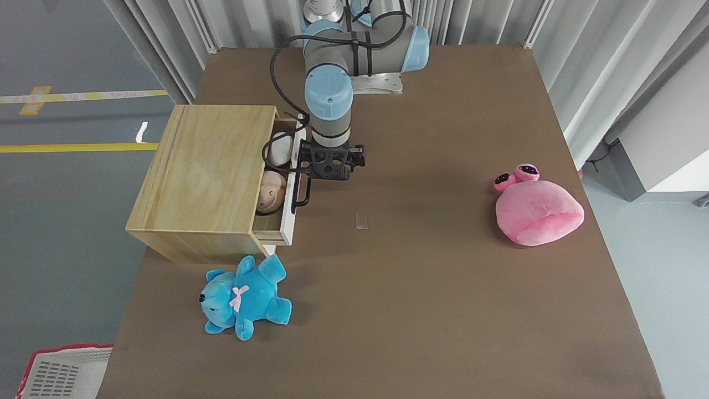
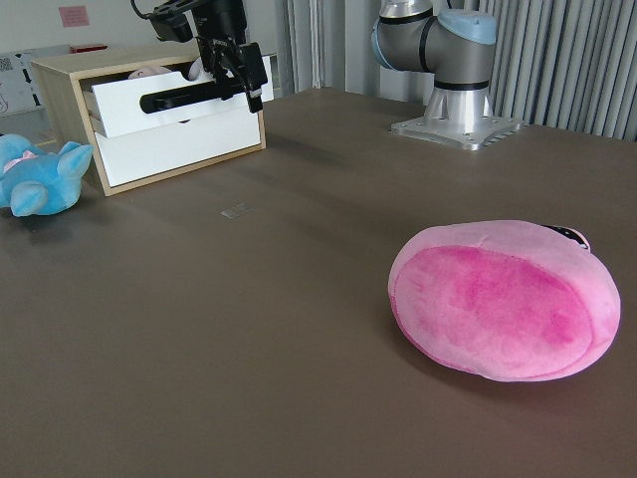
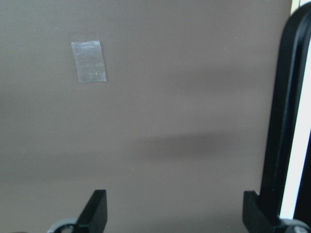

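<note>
My gripper (image 1: 330, 166) is at the wooden cabinet's (image 1: 193, 173) partly open top drawer, against its black handle (image 3: 284, 121). In the wrist view its fingertips stand wide apart, the right one touching the handle, with bare table showing between them. The drawer's white front (image 2: 139, 105) stands out from the cabinet. Inside lie a beige plush toy (image 1: 270, 192) and a white object (image 1: 279, 149), both partly hidden.
A blue teddy bear (image 1: 256, 296) lies by the cabinet's near corner. A pink plush toy (image 1: 538, 216) sits at the table's right edge. The middle of the table (image 1: 425, 292) is clear. A white basket (image 1: 63, 372) stands off the table.
</note>
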